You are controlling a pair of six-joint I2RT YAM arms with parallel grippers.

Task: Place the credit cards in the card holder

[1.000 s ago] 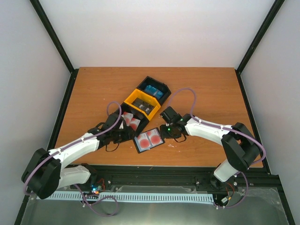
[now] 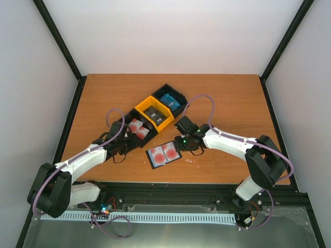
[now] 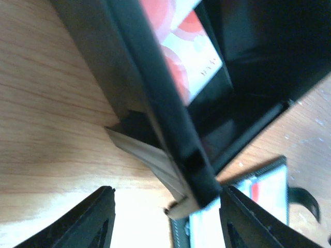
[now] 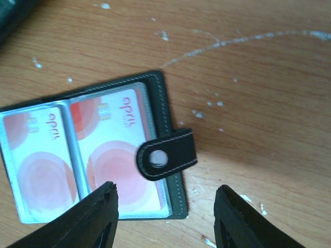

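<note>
The black card holder [image 2: 164, 155] lies unfolded on the table, with a red-and-white card [image 4: 44, 165] in its left pocket and another card [image 4: 116, 150] in its right one. Its strap [image 4: 166, 154] sticks out at the right side. My right gripper stands open over the holder's right edge, nothing between its fingers. At the black bin [image 3: 155, 98] with more red-and-white cards [image 3: 194, 59], my left gripper has the bin's front corner between its fingers, which stand apart; the right finger seems against it. Whether it grips the corner is unclear.
A yellow bin [image 2: 168, 117] with dark cards and a black bin [image 2: 182, 99] with blue cards [image 2: 170, 102] continue the row behind. The table is free at the right and far left. The holder lies close in front of the nearest bin.
My left gripper has moved left and slightly back, off the holder's left edge. The near black bin and its cards have shifted left, and the row has turned slightly. The right gripper has shifted slightly left.
</note>
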